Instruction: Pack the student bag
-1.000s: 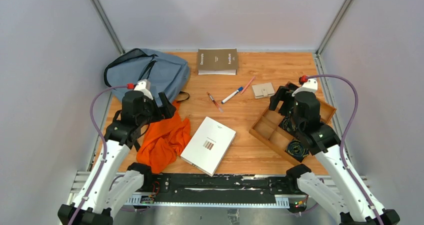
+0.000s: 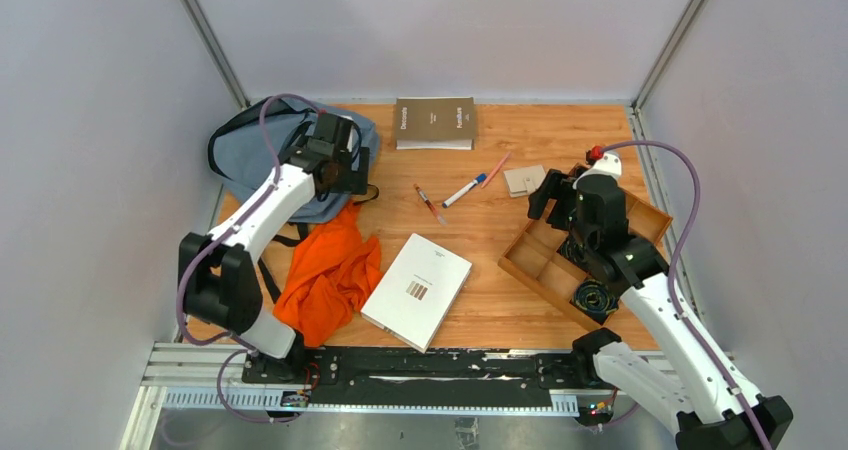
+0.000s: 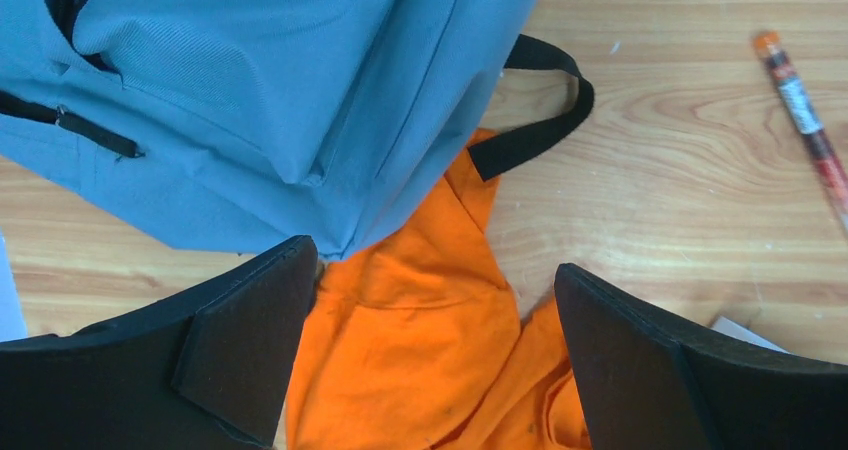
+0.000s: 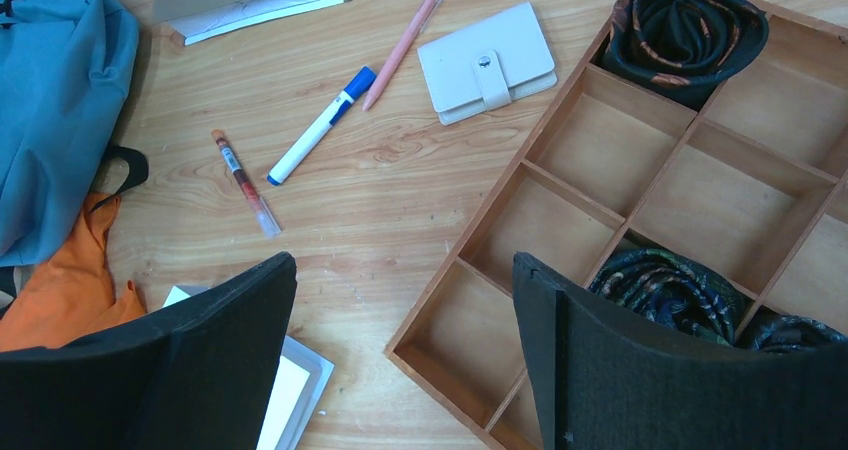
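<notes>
A blue backpack [image 3: 250, 90] lies at the left rear, beside a crumpled orange cloth [image 2: 325, 270]. My left gripper is open above the backpack's edge and the cloth, holding nothing. A white boxed book [image 2: 416, 290] lies front centre and a brown book [image 2: 435, 120] at the back. Between them lie an orange-capped pen [image 4: 237, 170], a blue-capped marker [image 4: 310, 140], a pink pen [image 4: 400, 50] and a small wallet [image 4: 475, 65]. My right gripper is open above the table by the wooden tray's left side, with nothing between its fingers.
The divided tray [image 4: 540, 230] at the right holds dark rolled items in some compartments; others are empty. Walls enclose the table at back and sides. Bare wood shows around the pens in the centre.
My left arm has swung back and up, carrying the open gripper over the backpack. The right arm has shifted slightly leftward. The objects look unmoved.
</notes>
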